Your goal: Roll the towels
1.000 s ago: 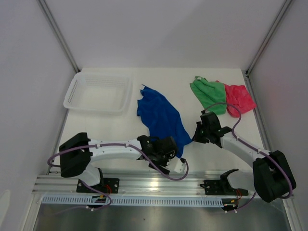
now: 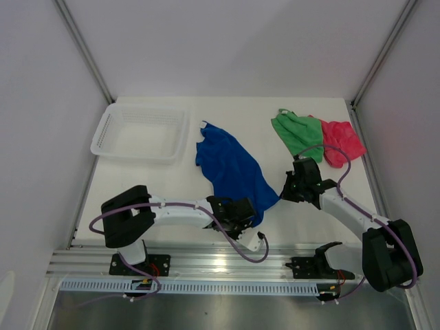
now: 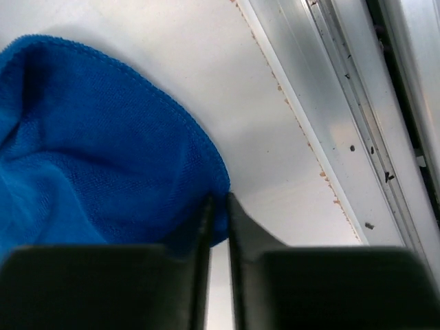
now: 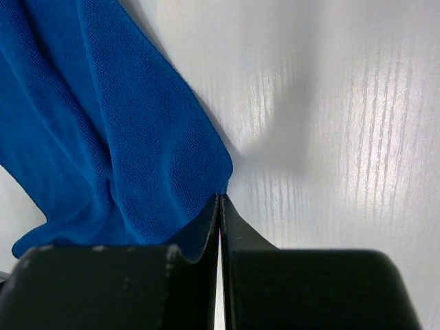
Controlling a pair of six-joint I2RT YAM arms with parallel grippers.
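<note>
A blue towel (image 2: 230,165) lies loosely spread on the middle of the table. My left gripper (image 2: 247,230) is low over the towel's front end; in the left wrist view its blurred fingertips (image 3: 230,206) meet at the cloth's edge, and whether they are parted is unclear. My right gripper (image 2: 285,194) is shut at the towel's right corner, and in the right wrist view its fingertips (image 4: 215,206) touch that corner's tip (image 4: 216,175); whether cloth is between them is hard to tell.
A white plastic tray (image 2: 137,134) sits at the back left. A green towel (image 2: 295,134) and a red towel (image 2: 344,141) lie at the back right. The metal rail (image 3: 350,117) runs along the front edge. Bare table shows left of the blue towel.
My right gripper has moved a little to the right with the towel's corner shifting likewise. My left arm has shifted slightly at the front end of the towel.
</note>
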